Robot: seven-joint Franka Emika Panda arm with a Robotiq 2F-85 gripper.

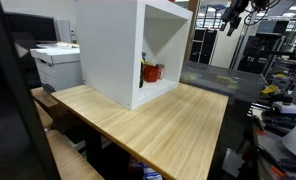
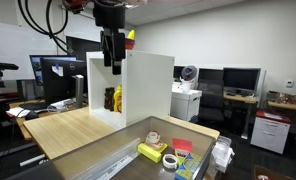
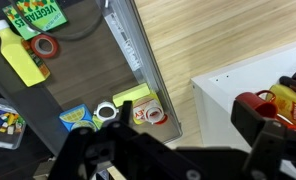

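High above the table, my gripper [image 2: 113, 48] stands open; in the wrist view its dark fingers [image 3: 86, 150] are spread wide and nothing shows between them. Below it in that view lies a grey drawer or tray [image 3: 148, 75] with loose items. Among these are a yellow bottle [image 3: 21, 55], a green seed packet [image 3: 38, 14], a red tape roll [image 3: 45, 46], a white ring [image 3: 105, 110] and a yellow box [image 3: 136, 95]. The white shelf [image 1: 110, 50] on the wooden table holds a red cup [image 1: 151, 73], also seen as a red container at right in the wrist view.
Bare wooden tabletop [image 1: 153, 125] stretches in front of the shelf. A yellow object [image 2: 119, 92] and dark items stand inside the shelf. The shelf's tall side wall [image 2: 148, 85] rises beside the open drawer. Cables [image 2: 38, 20] hang around the arm.
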